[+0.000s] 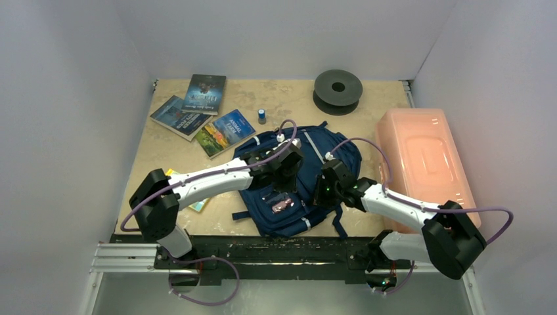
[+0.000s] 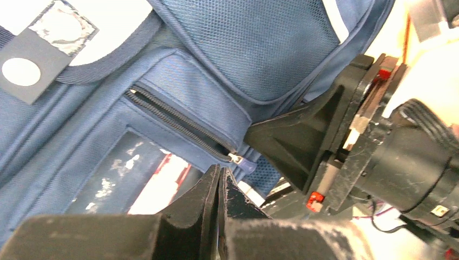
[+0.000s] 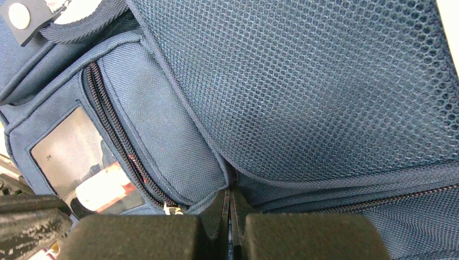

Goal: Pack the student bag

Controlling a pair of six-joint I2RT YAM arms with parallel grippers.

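Observation:
A navy backpack [image 1: 309, 170] lies flat in the middle of the table, partly under both arms. Its front pocket zipper [image 2: 178, 120] runs diagonally in the left wrist view, with a metal pull [image 2: 236, 158] at its lower right end. Below it a clear window [image 3: 76, 151] shows something white and red inside the pocket. My left gripper is shut over the pocket, nothing visible between its fingers. My right gripper is also shut, tips against the bag's side seam; whether any cloth is pinched there is hidden.
Three books, including Animal Farm [image 1: 226, 132], lie at the back left near a small blue bottle [image 1: 261, 116]. A black spool [image 1: 337, 92] stands at the back. An orange translucent bin [image 1: 427, 164] borders the right side. A yellow item [image 1: 172, 172] is partly behind the left arm.

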